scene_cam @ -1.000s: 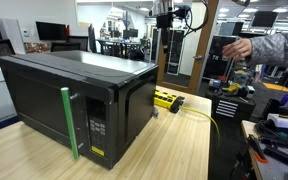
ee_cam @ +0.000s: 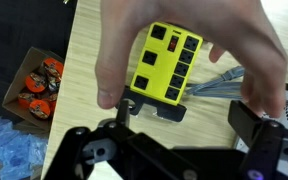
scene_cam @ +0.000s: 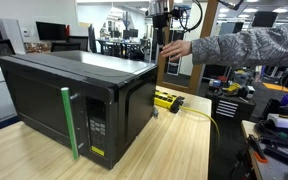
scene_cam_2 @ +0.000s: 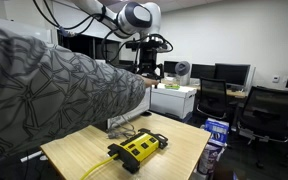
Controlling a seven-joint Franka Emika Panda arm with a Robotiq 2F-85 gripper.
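Observation:
My gripper is open, high above the table. In the wrist view a person's hand (ee_cam: pixel 169 12) reaches in from the top, its fingers spread in front of the fingers. I cannot tell whether the hand touches the gripper or holds anything. Below it lies a yellow and black power strip (ee_cam: pixel 166 62) on the wooden table. A black microwave (scene_cam: pixel 54 100) with a green handle (scene_cam: pixel 69 122) stands on the table in exterior view 1, left of the arm (scene_cam: pixel 162 20).
A patterned sleeve (scene_cam_2: pixel 54 95) covers much of exterior view 2. A yellow cord (scene_cam_2: pixel 99 166) trails from the power strip. A cardboard box (ee_cam: pixel 32 88) with orange-and-black items lies beside the table. The table front (scene_cam: pixel 179 150) right of the microwave is bare.
The person's hand and sleeve have moved in from the right towards my gripper, and the hand is now right beside it. The arm, microwave and power strip look unmoved.

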